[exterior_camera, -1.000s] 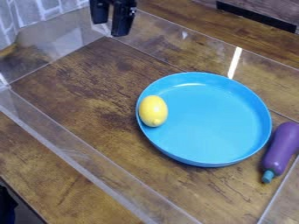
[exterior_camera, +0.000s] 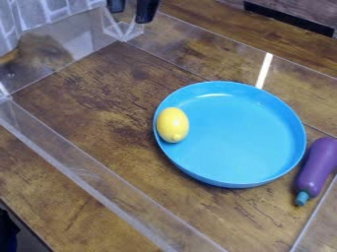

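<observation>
My gripper shows only as two dark finger ends at the top edge, high at the back left, apart from the objects; its opening is hard to judge. A blue plate lies on the wooden table, with a yellow egg-shaped object resting inside it at the left. A purple eggplant-like object with a light blue tip lies to the right of the plate.
The wooden table is clear left of the plate. Clear low walls or strips border it at the left and back, with a white strip behind the plate.
My gripper has risen toward the top edge, so less of it shows now. The plate and both objects have stayed in place.
</observation>
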